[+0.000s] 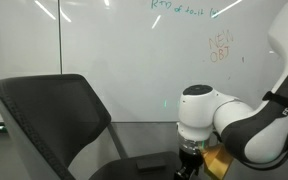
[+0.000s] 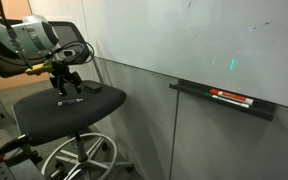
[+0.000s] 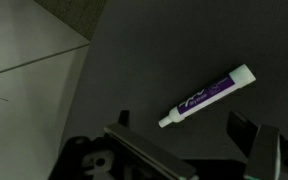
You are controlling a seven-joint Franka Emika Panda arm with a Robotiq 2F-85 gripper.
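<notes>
A white marker with a purple label (image 3: 206,97) lies slantwise on the dark chair seat (image 3: 134,50) in the wrist view. My gripper is above the seat with its fingers (image 3: 242,130) spread apart and nothing held between them. The marker's narrow end points toward the left finger in the wrist view. In exterior view 2 the gripper (image 2: 60,90) hangs just over the seat, close to the marker (image 2: 71,101). Exterior view 1 shows the gripper (image 1: 189,165) low at the seat's right side; the marker cannot be made out there.
The chair's black backrest (image 1: 59,120) rises left of the arm. Behind stands a whiteboard (image 1: 134,60). A ledge (image 2: 199,92) on the wall below it holds red and white markers (image 2: 232,97). Around the marker the seat is clear.
</notes>
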